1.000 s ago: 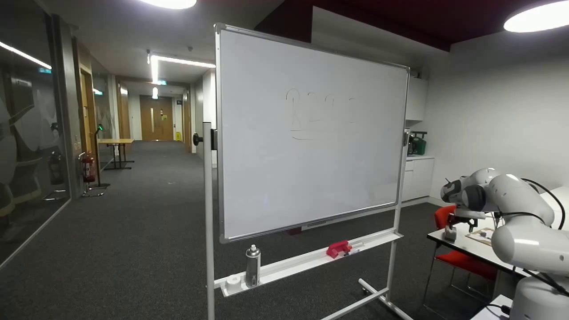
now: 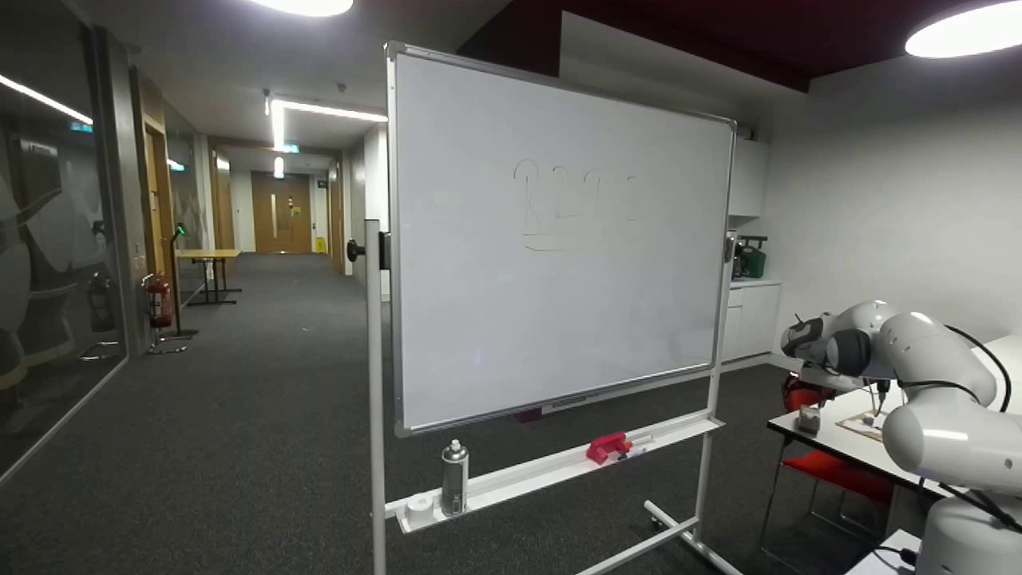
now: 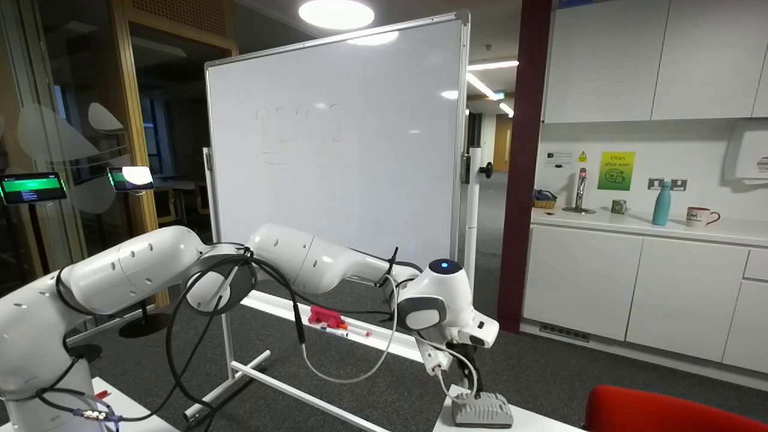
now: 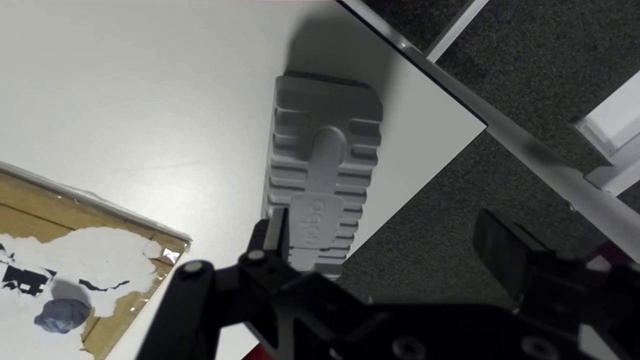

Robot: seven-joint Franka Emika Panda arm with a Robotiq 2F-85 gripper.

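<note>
A grey ridged eraser-like block (image 4: pixel 324 162) lies on the corner of a white table (image 4: pixel 150 108); exterior view 2 shows the same block (image 3: pixel 482 411) right under my hand. My gripper is open, its fingers wide apart. One finger (image 4: pixel 274 233) overlaps the left side of the block's near end in the wrist view. The other finger (image 4: pixel 499 249) appears well to the right, over the dark floor past the table edge. Nothing is gripped. Whether the finger touches the block cannot be told. The whiteboard (image 2: pixel 565 287) carries faint marks.
A worn board (image 4: pixel 90 207) with a dark lump (image 4: pixel 63 315) lies on the table at left. The whiteboard's tray (image 2: pixel 536 476) holds a spray can (image 2: pixel 455 479) and a red item (image 2: pixel 608 447). A red chair (image 3: pixel 669 410) stands close to the table.
In exterior view 1 my hand has shifted a little to the left and changed its tilt near the table corner. The block appears to be in the same place.
</note>
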